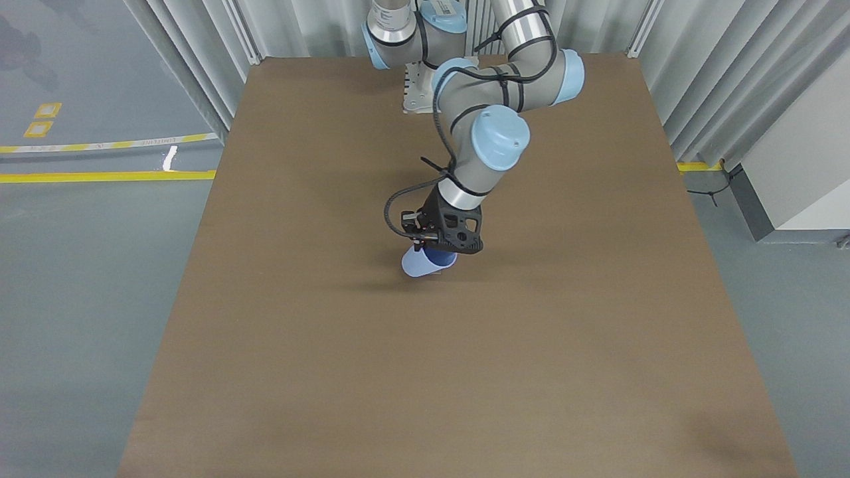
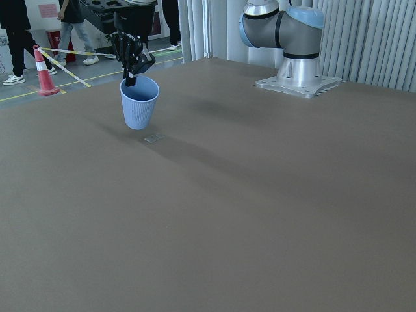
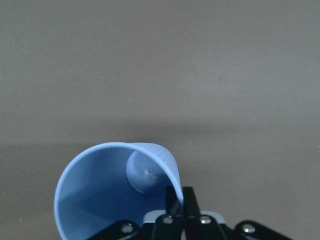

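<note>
My black gripper (image 2: 130,77) is shut on the rim of a light blue cup (image 2: 138,110). In the front view the cup (image 1: 418,264) hangs below the gripper, tilted toward the left. The left view shows it raised a little over the table, above a small grey patch. The wrist view looks into the cup (image 3: 95,195), whose wall sits between the two black fingertips at the bottom of that view.
The brown table (image 1: 462,374) is otherwise bare around the cup. The arm's base (image 2: 298,84) is at the back, near pale curtains. People and a traffic cone (image 2: 45,78) stand on the floor beyond the table.
</note>
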